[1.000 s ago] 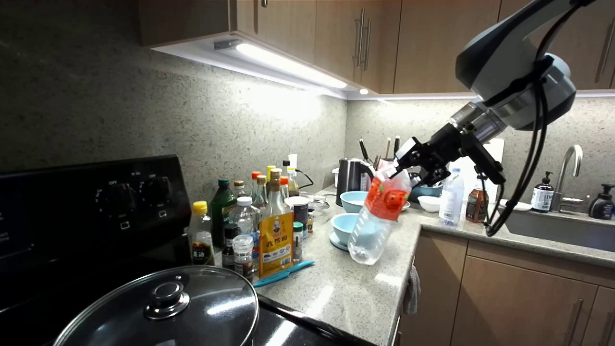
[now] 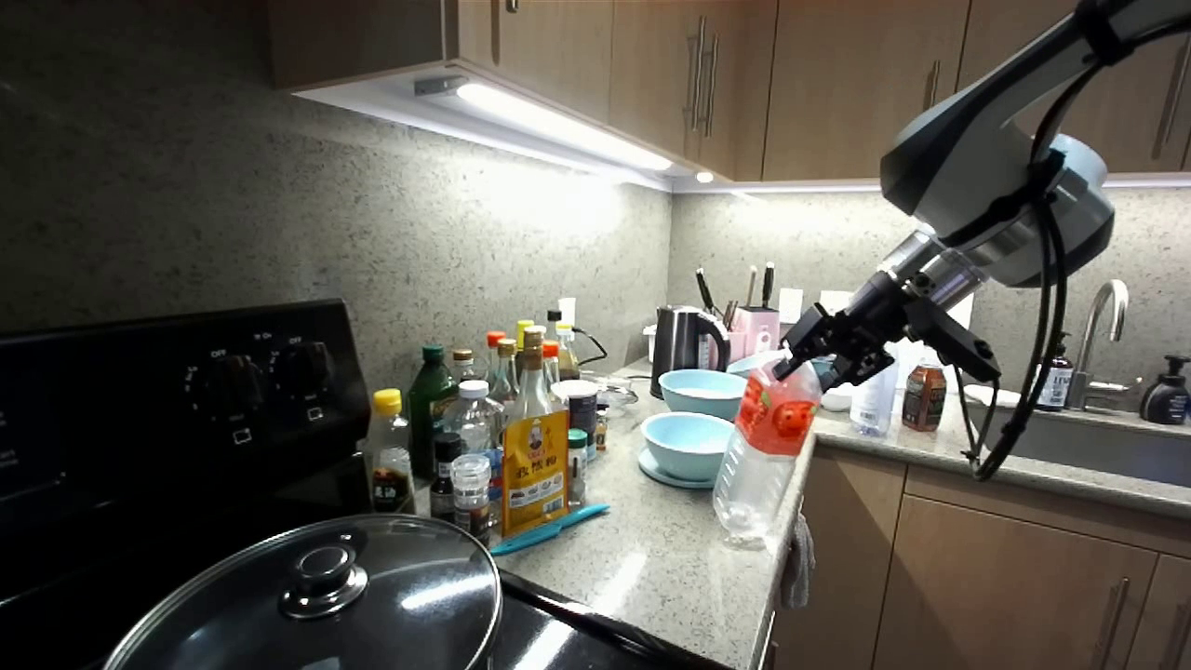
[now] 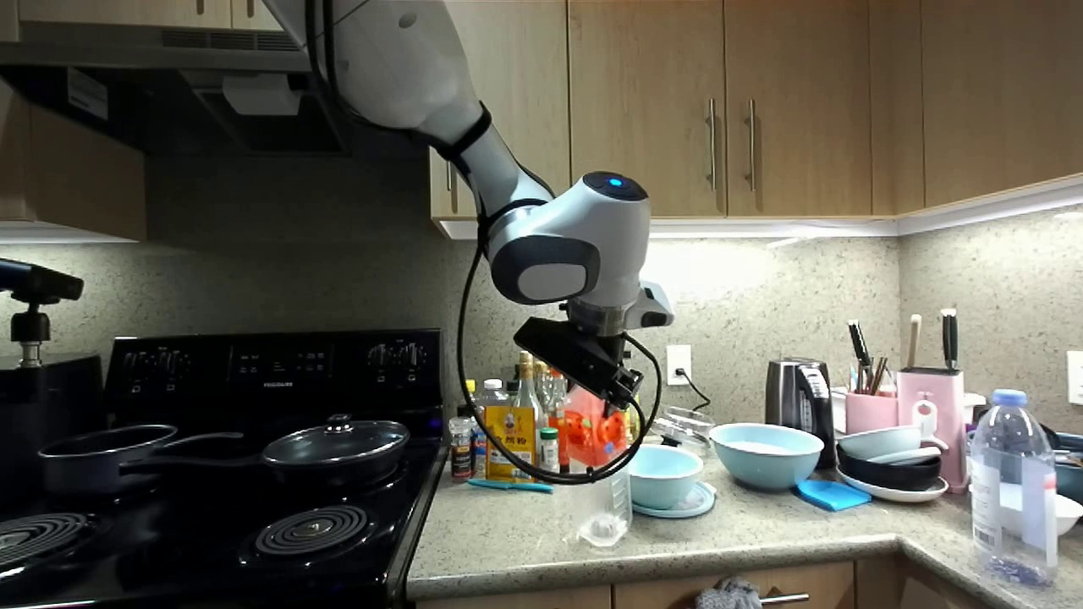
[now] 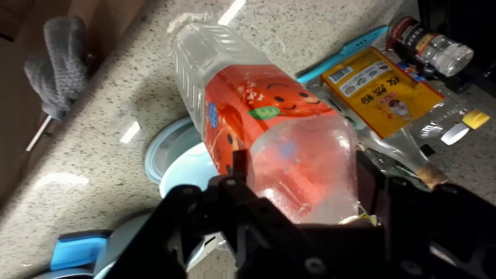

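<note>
A clear plastic bottle with a red tomato-face label (image 2: 778, 415) is held by its upper part in my gripper (image 2: 806, 359), which is shut on it. In exterior view 1 the bottle leans slightly, its base low at the counter near the front edge; whether it touches cannot be told. The wrist view shows the bottle (image 4: 274, 100) between my dark fingers, its base pointing away toward the counter. From exterior view 2, cables and the gripper (image 3: 609, 391) partly cover the bottle's label (image 3: 594, 431), and its clear base (image 3: 605, 528) shows below.
Light blue bowls (image 2: 686, 445) stand right behind the bottle. Seasoning bottles and a yellow packet (image 2: 536, 474) crowd the left wall, with a blue knife (image 2: 549, 529) before them. A lidded pan (image 3: 335, 445) sits on the stove. The counter's front stretch (image 2: 659, 592) is clear.
The bottle and gripper have moved right and lower in exterior view 1, toward the counter's front edge. The bottle is more upright than before and remains held.
</note>
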